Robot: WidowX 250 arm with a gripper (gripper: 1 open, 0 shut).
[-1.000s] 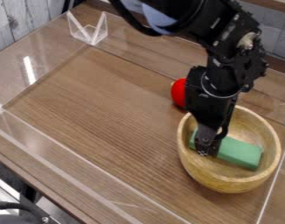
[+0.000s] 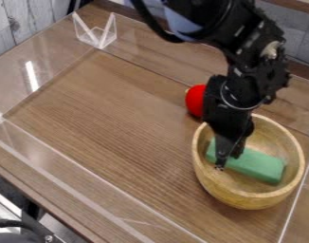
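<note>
My black gripper (image 2: 228, 152) points down into a yellow bowl (image 2: 245, 195) at the right of the camera view, its tips at the bowl's left part. It is shut, and I see nothing held in it. A green block (image 2: 256, 165) lies in the bowl beside the fingertips. A red round object (image 2: 195, 100) sits behind the bowl, partly hidden by the arm.
The wooden table (image 2: 106, 142) is mostly clear on the left and middle. A small clear plastic stand (image 2: 97, 30) is at the back left. Dark cables or parts lie at the lower left edge.
The gripper has risen very slightly since a second ago. The bowl and green block look almost unchanged.
</note>
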